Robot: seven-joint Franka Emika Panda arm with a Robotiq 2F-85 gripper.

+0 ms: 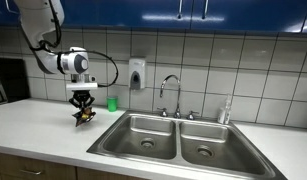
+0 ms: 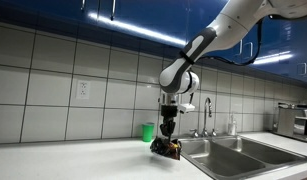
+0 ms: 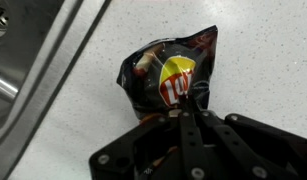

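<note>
A dark, shiny snack packet with a red and yellow label fills the middle of the wrist view. My gripper is shut on it, the fingertips meeting at the crinkled film. From the outside, the packet hangs below the gripper, at or just over the white counter and left of the sink. In the second exterior view the packet is near the sink's left side; whether it touches the counter I cannot tell.
A double steel sink with a tall faucet lies to the right. Behind the packet stands a green cup by the tiled wall. A bottle is beyond the sink. The left counter is clear except for an appliance at its far left end and the green cup by the wall.
</note>
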